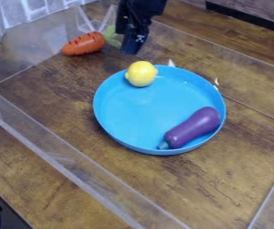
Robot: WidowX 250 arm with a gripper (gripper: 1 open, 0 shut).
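My black gripper (132,34) hangs at the top centre, open, just right of a green object (112,37) that it partly hides. An orange carrot-like piece (82,44) lies to the left of that. In front, a blue plate (140,112) holds a yellow round piece (141,73) near its back rim and a purple eggplant (194,123) with its stem toward the lower left.
The wooden table (68,143) is bare around the plate, with free room to the right and front. Clear transparent walls or strips run along the left and right sides.
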